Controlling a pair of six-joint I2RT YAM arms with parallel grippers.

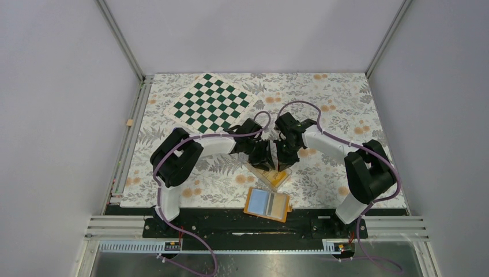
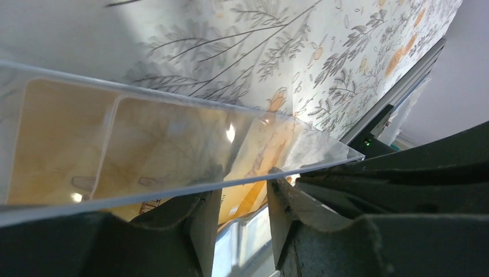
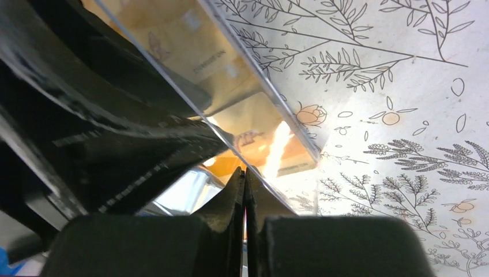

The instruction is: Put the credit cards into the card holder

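Both grippers meet over the clear-sleeved orange card holder [image 1: 274, 178]. In the left wrist view my left gripper is part open at the edge of a transparent sleeve [image 2: 144, 144], with tan card-like pieces behind it; whether it grips anything is unclear. In the right wrist view my right gripper is shut, its tips at the clear edge near a pale card [image 3: 265, 133], with the other gripper's dark body alongside. An open orange-edged folder with blue and beige panels [image 1: 258, 202] lies at the front edge.
A green checkered board [image 1: 210, 104] lies at the back left. The patterned table [image 1: 328, 92] is clear at the back right. The two arms crowd the centre.
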